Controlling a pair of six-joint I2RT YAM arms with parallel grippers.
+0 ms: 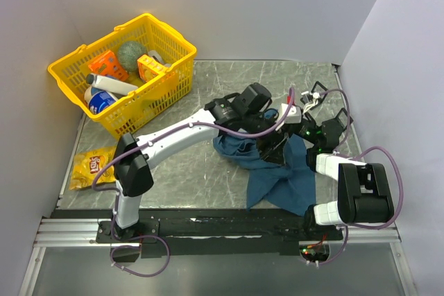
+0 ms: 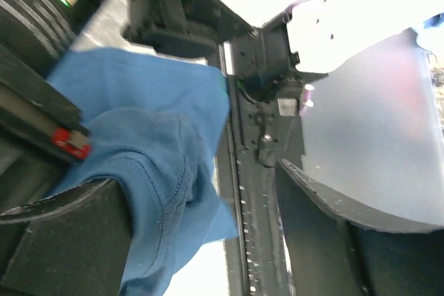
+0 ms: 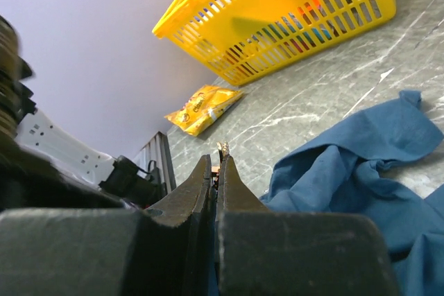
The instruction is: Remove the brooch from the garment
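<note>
The blue garment [image 1: 284, 183] lies rumpled on the grey table. Over it, my left gripper [image 1: 272, 152] stands with its fingers apart; in the left wrist view a fold of the garment [image 2: 156, 192] drapes against one of the fingers [image 2: 76, 240]. My right gripper is shut, with a small gold-coloured metal piece [image 3: 223, 149], seemingly the brooch, poking out between its fingertips. Cloth [image 3: 374, 133] spreads beside and behind those fingers; whether the piece is still fixed to it cannot be seen. From above, the left arm hides the right fingertips.
A yellow basket [image 1: 154, 99] full of goods stands at the back left, and a yellow bag [image 1: 91, 168] lies at the left edge. Both grippers are crowded together over the garment. Bare table shows left of the cloth.
</note>
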